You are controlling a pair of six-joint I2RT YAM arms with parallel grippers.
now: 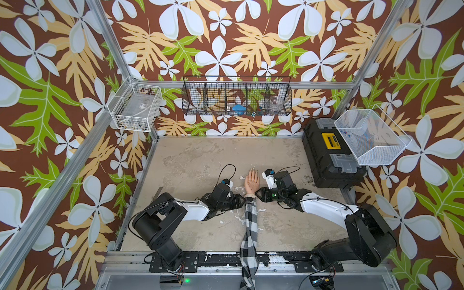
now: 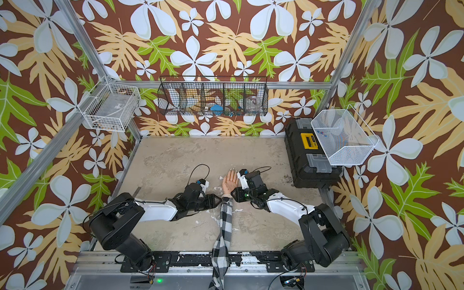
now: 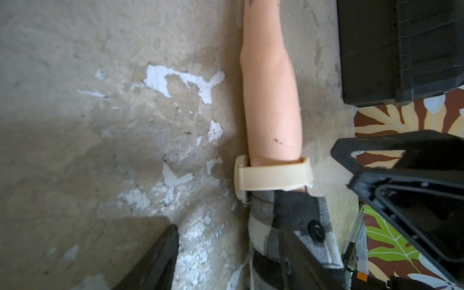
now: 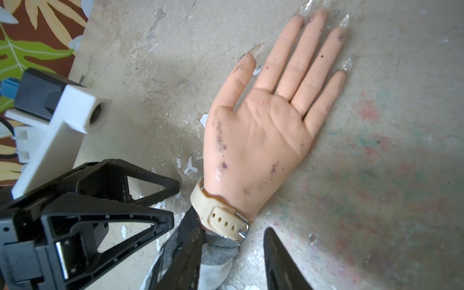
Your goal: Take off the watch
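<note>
A prosthetic hand (image 4: pixel 261 135) lies palm up, its plaid sleeve (image 1: pixel 250 227) running toward the front edge. A cream watch circles the wrist; its strap and metal buckle (image 4: pixel 222 217) show in the right wrist view. My left gripper (image 1: pixel 240 201) is open left of the wrist; in its wrist view the fingertips sit below the watch, straddling the sleeve's left side. My right gripper (image 1: pixel 261 194) is open just right of the wrist, fingertips below the buckle in its own view. The plaid sleeve shows between both pairs of fingers.
A black toolbox (image 1: pixel 319 159) stands at the right under a white mesh basket (image 1: pixel 372 140). A white wire basket (image 1: pixel 135 108) and a black wire rack (image 1: pixel 236 96) hang higher up. The back of the floor is clear; both arms crowd around the wrist.
</note>
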